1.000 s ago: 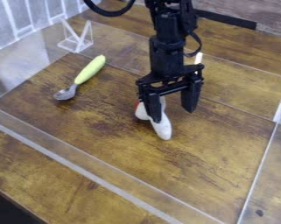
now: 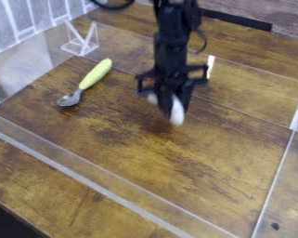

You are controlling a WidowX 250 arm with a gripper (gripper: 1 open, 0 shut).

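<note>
My black gripper (image 2: pixel 171 93) is blurred in the middle of the view, above the wooden table (image 2: pixel 138 167), shut on a whitish object (image 2: pixel 177 113) that hangs below its fingers. The object is partly hidden by the gripper and too blurred to identify.
A silver spoon with a pale green handle lies at the left. A clear plastic stand (image 2: pixel 81 39) is at the upper left, and a white strip (image 2: pixel 210 68) lies behind the gripper. Clear barriers edge the table; its front and right are free.
My gripper has closed round the whitish object, which was lying between the open fingers, and has moved up toward the back of the table with it.
</note>
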